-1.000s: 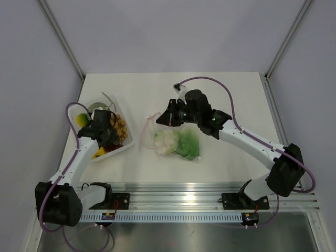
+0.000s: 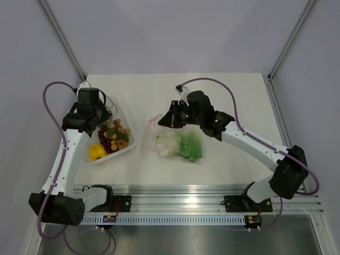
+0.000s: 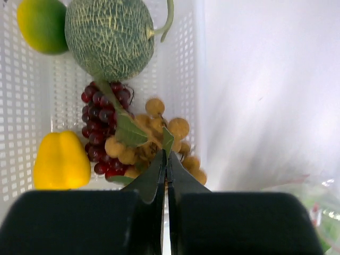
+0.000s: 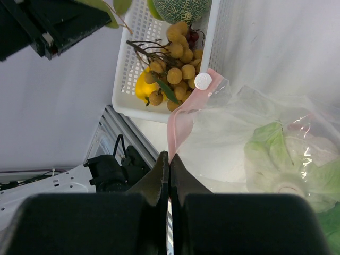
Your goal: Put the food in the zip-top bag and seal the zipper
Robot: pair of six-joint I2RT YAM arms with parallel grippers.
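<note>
My left gripper (image 2: 99, 114) hangs over the white basket (image 2: 127, 146), shut, with a stem and leaves of the longan bunch (image 3: 178, 127) at its tips. The basket holds red grapes (image 3: 95, 125), a yellow pepper (image 3: 61, 159), a melon (image 3: 109, 37) and a green fruit (image 3: 37, 26). My right gripper is shut at the pink zipper edge of the clear bag (image 4: 212, 149); whether the film is between its fingers I cannot tell. Pale and green leafy food (image 2: 188, 143) lies in the bag.
The bag lies right of the basket in mid-table. The back and right of the table (image 2: 244, 95) are clear. Metal rails run along the front edge.
My left gripper has risen and moved toward the back, with the longan bunch shifting in the basket below it. My right arm and the bag look unchanged.
</note>
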